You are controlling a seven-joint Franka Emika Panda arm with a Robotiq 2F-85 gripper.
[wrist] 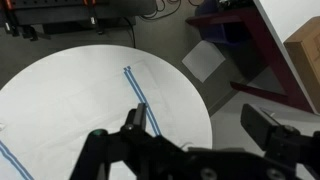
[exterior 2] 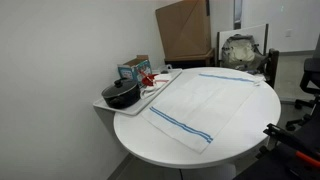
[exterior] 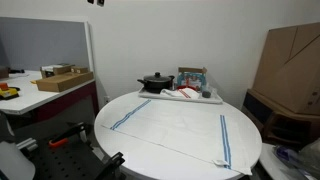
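Observation:
A white cloth with blue stripes [exterior: 175, 122] lies spread flat on the round white table [exterior: 130, 158]. The same cloth [exterior 2: 205, 105] fills much of the tabletop in the second exterior view. My gripper is seen from above the table in the wrist view, its two dark fingers wide apart. Nothing shows between them, and they are clear of the cloth.
Along the table's back edge, a lidded black pot [exterior: 157, 83] sits on a white tray. A colourful box [exterior 2: 134, 69] is behind the pot. Large cardboard [exterior: 290, 68] stands at the back right. The table's middle holds only the cloth.

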